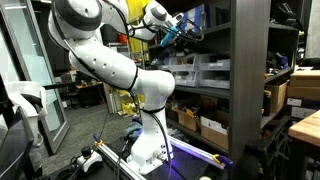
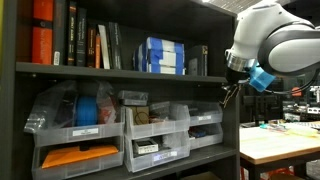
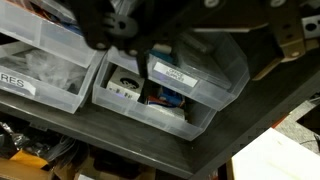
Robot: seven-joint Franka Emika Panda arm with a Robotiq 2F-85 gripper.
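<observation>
My gripper (image 2: 232, 96) hangs in front of the right end of the shelf unit, pointing down and apart from the bins. It is open, with nothing seen between its fingers. In the wrist view, clear plastic bins lie below it. A labelled upper bin (image 3: 178, 76) partly covers a lower bin (image 3: 180, 125), which holds a small white box (image 3: 125, 82) and other small items. From the side, the upper right bin (image 2: 205, 114) sits above another clear bin (image 2: 205, 135) on the shelf.
Books (image 2: 95, 45) and a blue-and-white box (image 2: 165, 57) stand on the upper shelf. The dark shelf upright (image 1: 247, 75) is a close obstacle. More bins (image 2: 78, 156) fill the left. A wooden table (image 2: 270, 145) stands beyond the unit.
</observation>
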